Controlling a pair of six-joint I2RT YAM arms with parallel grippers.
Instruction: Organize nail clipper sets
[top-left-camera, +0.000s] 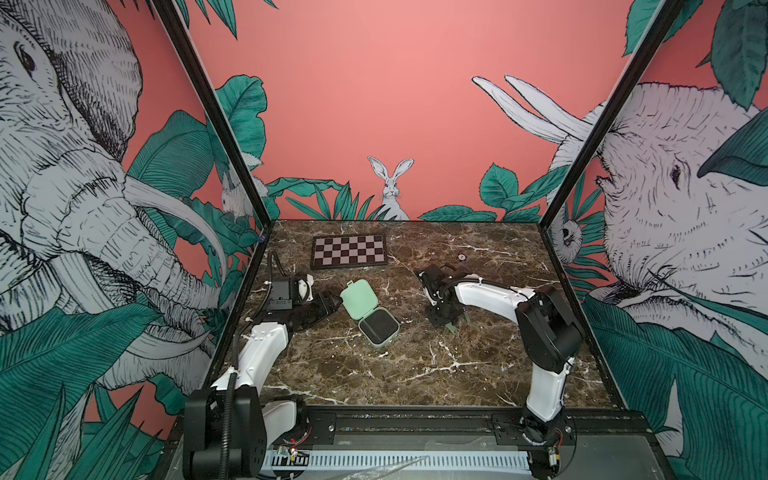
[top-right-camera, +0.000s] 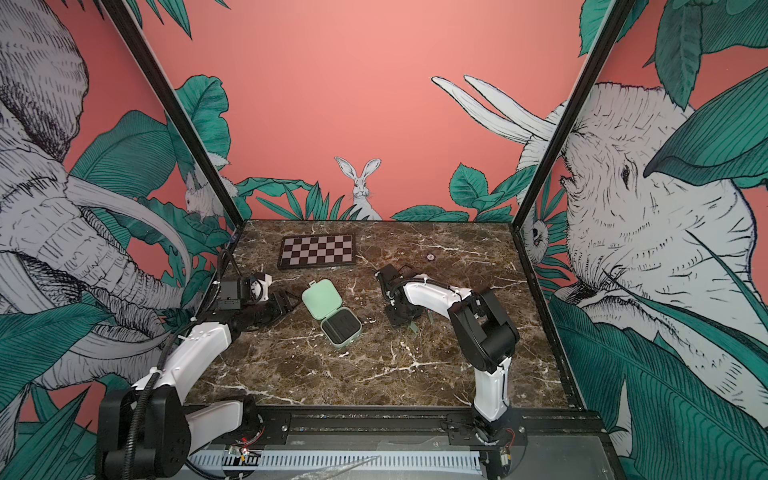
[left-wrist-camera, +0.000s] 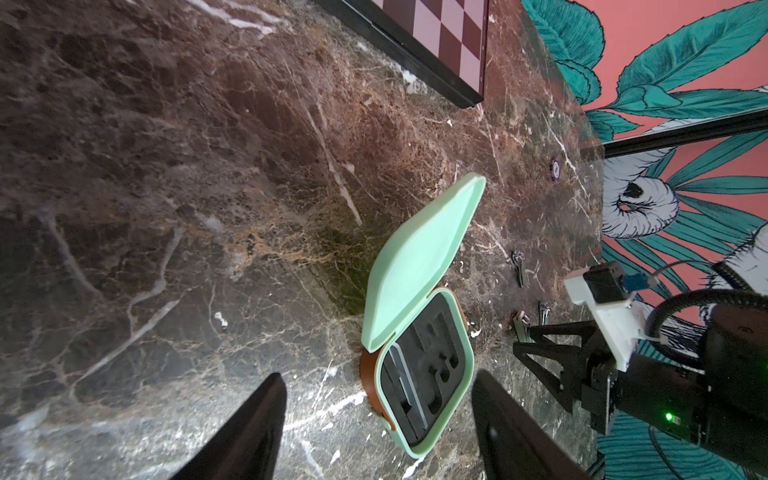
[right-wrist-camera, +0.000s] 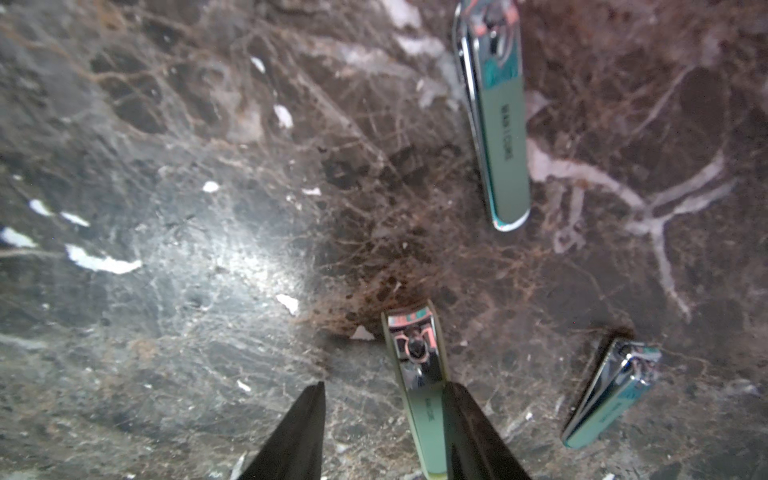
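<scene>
A mint case (left-wrist-camera: 424, 240) lies open mid-table, with a dark slotted insert (left-wrist-camera: 420, 372). Three green-and-chrome nail clippers lie loose right of it: a long one (right-wrist-camera: 502, 152), a second (right-wrist-camera: 424, 416) between my right gripper's fingertips, and a small one (right-wrist-camera: 608, 400). My right gripper is open, pointing down just above the second clipper, not visibly touching it. My left gripper stands open at the case's left, its fingers apart with bare table and the case in view beyond them.
A checkered board (top-left-camera: 349, 251) lies at the back left. A small round object (top-left-camera: 461, 257) sits at the back right. The front middle of the marble table (top-left-camera: 432, 376) is clear.
</scene>
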